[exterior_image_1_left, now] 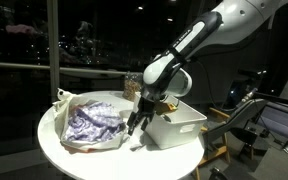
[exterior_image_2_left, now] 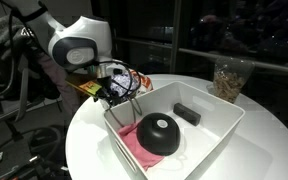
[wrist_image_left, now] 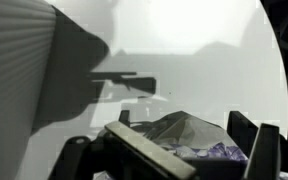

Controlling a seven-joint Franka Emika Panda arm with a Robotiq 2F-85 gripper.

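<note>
My gripper (exterior_image_1_left: 136, 130) is open above the round white table, between the bag and the white bin. A crumpled pale bag (exterior_image_1_left: 67, 103) with purple-and-white patterned cloth (exterior_image_1_left: 92, 124) in it sits left of the gripper in exterior view 1. In the wrist view, the gripper has its dark fingers apart at the bottom, with part of the patterned cloth (wrist_image_left: 220, 152) showing beyond them. A tan edge runs along the gripper's left finger. The white bin (exterior_image_2_left: 222, 118) holds a black domed lid (exterior_image_2_left: 159, 134), pink cloth (exterior_image_2_left: 134, 143) and a dark block (exterior_image_2_left: 187, 114).
A clear container of brown pieces (exterior_image_2_left: 227, 78) stands behind the bin. Bare white tabletop (wrist_image_left: 184, 70) fills much of the wrist view. A folding chair (exterior_image_1_left: 229, 125) is at the table's right. Dark windows lie beyond.
</note>
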